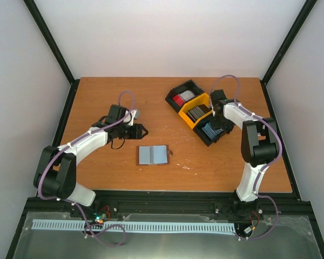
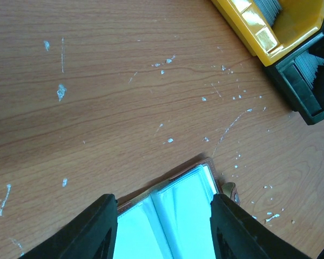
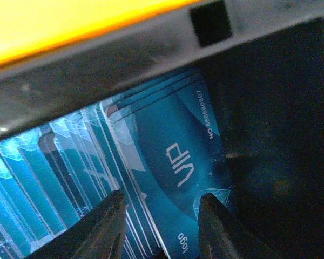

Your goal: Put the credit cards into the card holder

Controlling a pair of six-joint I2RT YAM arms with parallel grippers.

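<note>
The open card holder (image 1: pixel 146 155) lies flat near the table's front, brown at its edges with pale blue clear sleeves. In the left wrist view, the sleeves (image 2: pixel 190 208) show partly between the fingers of my left gripper, which stands open and empty above the table. Blue cards (image 1: pixel 210 131) stand on edge in the nearest black box. Over that box is my right gripper, its fingers part open. Its fingertips lie on either side of the lower part of the end blue card (image 3: pixel 175 156); I cannot tell whether they touch it.
Joined to the black box is a yellow box (image 1: pixel 189 120) with dark cards, then another black box (image 1: pixel 173 99) with red and white cards. Bare table lies left of the boxes and around the holder.
</note>
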